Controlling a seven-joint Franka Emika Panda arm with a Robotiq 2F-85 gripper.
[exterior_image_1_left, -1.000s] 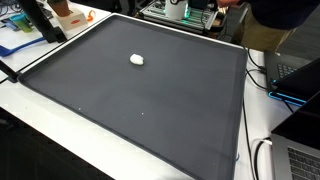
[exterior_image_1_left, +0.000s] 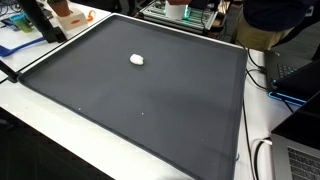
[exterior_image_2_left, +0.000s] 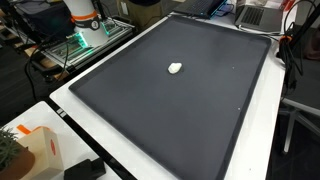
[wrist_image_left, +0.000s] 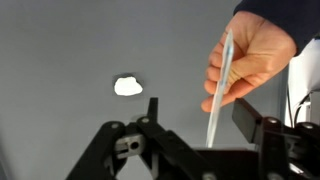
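Note:
In the wrist view my gripper has its dark fingers well apart at the bottom. A person's hand (wrist_image_left: 255, 50) holds a slim whitish stick (wrist_image_left: 220, 92), which slants down into the space between the fingers. No finger is seen pressing on the stick. To the left lies a small white object (wrist_image_left: 128, 86) on the grey mat. That object (exterior_image_1_left: 137, 60) is near the middle of the mat, towards its back, in exterior view 1, and the same white piece (exterior_image_2_left: 175, 68) shows in exterior view 2. Neither exterior view shows the gripper.
The grey mat (exterior_image_1_left: 140, 105) is otherwise bare. A laptop (exterior_image_1_left: 303, 160) and cables (exterior_image_1_left: 255, 150) lie along its right side. In exterior view 2 a potted plant (exterior_image_2_left: 14, 155) and a black block (exterior_image_2_left: 85, 169) stand at the lower left, near the table edge.
In exterior view 1, a skin-toned shape, likely the person's hand, has moved to the left along the top edge. The white object has stayed in place.

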